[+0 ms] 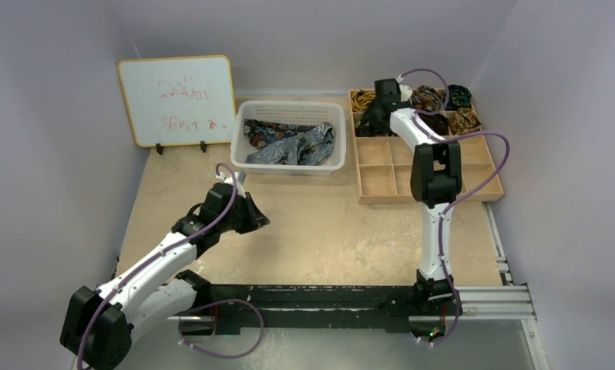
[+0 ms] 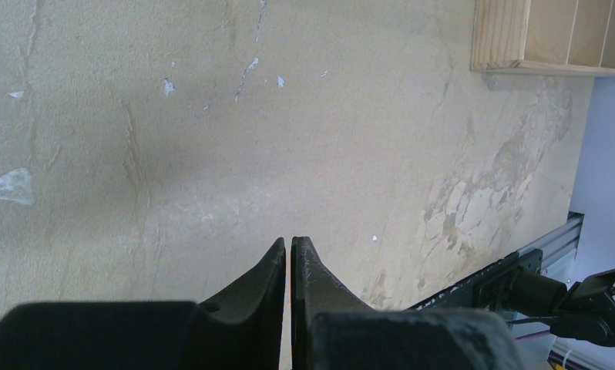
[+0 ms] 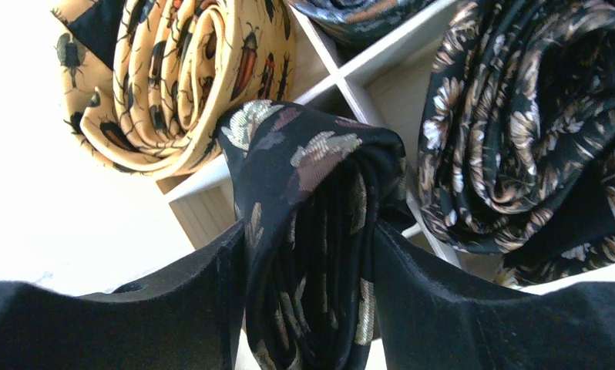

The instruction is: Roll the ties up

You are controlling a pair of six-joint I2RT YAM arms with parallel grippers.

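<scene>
In the right wrist view a dark floral tie roll [image 3: 312, 169] sits over a compartment of the wooden divided box [image 1: 378, 181], between the fingers of my right gripper. A yellow beetle-print roll [image 3: 173, 77] and another dark floral roll [image 3: 520, 123] fill neighbouring compartments. In the top view the right gripper is at the box's back left, largely hidden by its arm. My left gripper is shut with nothing visible between its fingertips, over bare table at left centre.
A white basket [image 1: 239, 158] with unrolled patterned fabrics stands beside the box. A whiteboard [image 1: 173, 100] leans at the back left. The table's front middle is clear; the box's front compartments are empty.
</scene>
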